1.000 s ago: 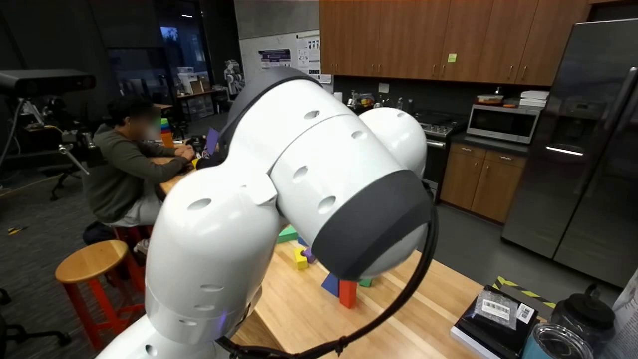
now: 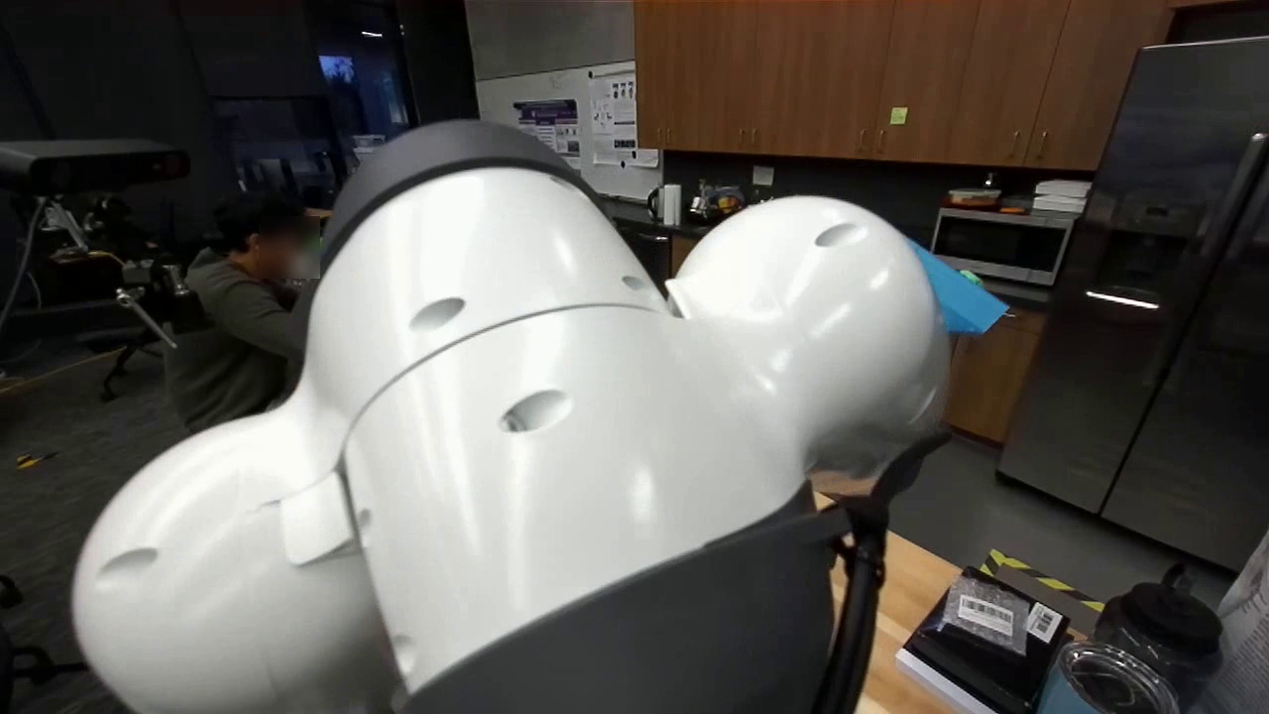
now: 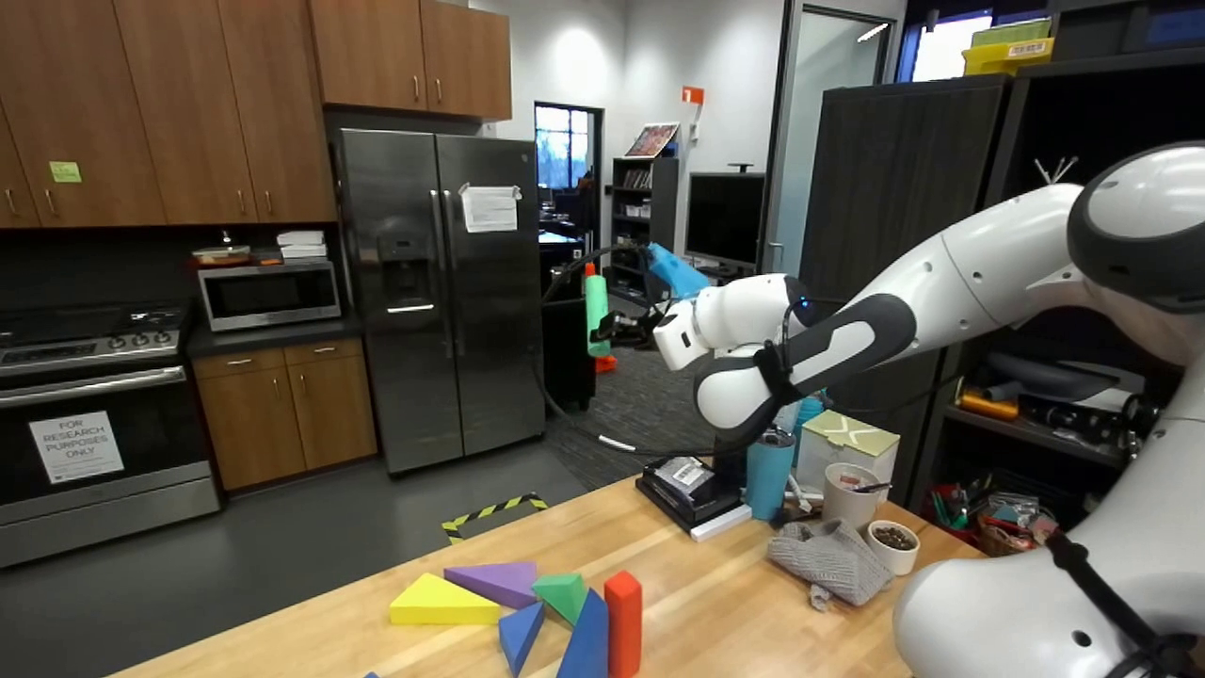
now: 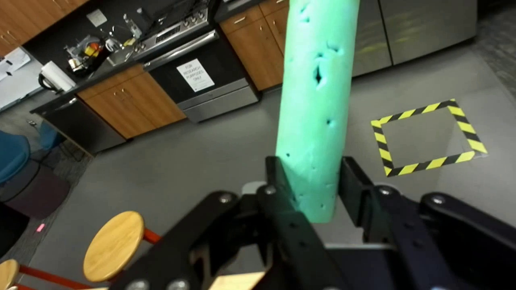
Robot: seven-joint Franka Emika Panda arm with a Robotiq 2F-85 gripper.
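Note:
A pale green foam cylinder (image 4: 317, 106), pitted with small dents, is clamped between the black fingers of my gripper in the wrist view. Its lower end reaches down between the fingers, while its top runs out of the frame. Seen in exterior view 2, the cylinder (image 3: 595, 307) stands about upright in the gripper (image 3: 604, 330), high above the floor and past the table's far edge. Something orange shows at both its top and bottom there. In exterior view 1 the white arm hides the gripper and the cylinder.
Coloured blocks, among them a yellow wedge (image 3: 442, 601) and a red block (image 3: 623, 621), rest on the wooden table (image 3: 723, 616). A black box (image 3: 691, 488), a blue tumbler (image 3: 770, 473) and a grey cloth (image 3: 830, 559) lie further right. Open floor lies below the gripper.
In exterior view 1 the arm has swung nearer the camera and now covers the middle of the view, including the blocks that showed on the table. A blue piece now shows behind its right end.

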